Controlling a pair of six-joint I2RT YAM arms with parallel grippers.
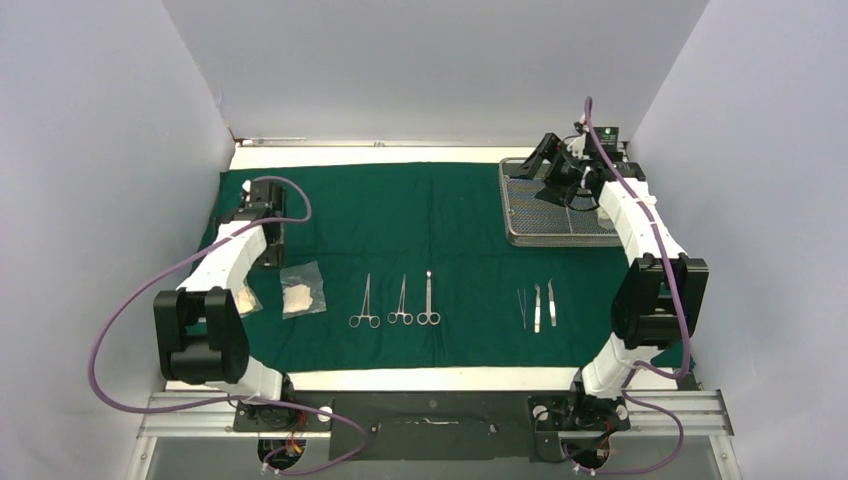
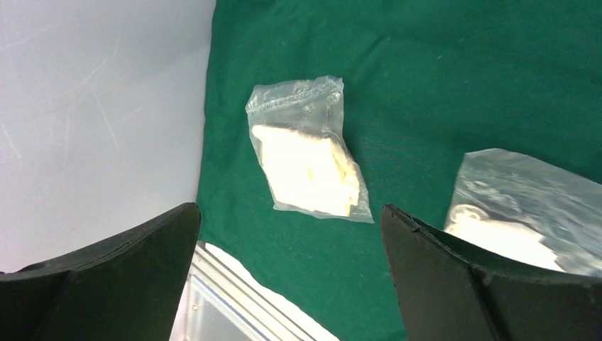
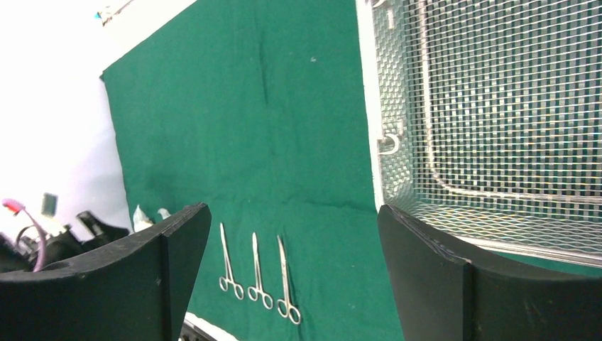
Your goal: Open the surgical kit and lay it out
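Observation:
My left gripper stands open above the cloth's left side. Beneath it, apart from the fingers, a clear bag of white gauze (image 2: 305,167) lies flat. A second gauze bag (image 1: 303,290) rests just to its right in the top view. Three scissor-handled instruments follow in a row: the left one (image 1: 366,302), the middle one (image 1: 402,301) and the right one (image 1: 429,299). Further right lie thin tweezers (image 1: 522,308) and two slim tools (image 1: 537,308). Over the left part of the mesh tray (image 1: 512,225), my right gripper is open and empty.
Under everything spreads a green cloth (image 1: 460,345). Its back middle is bare. Grey walls (image 1: 90,180) close in on the sides and back. The right arm hides part of the tray, and a whitish item (image 1: 606,219) shows beside that arm.

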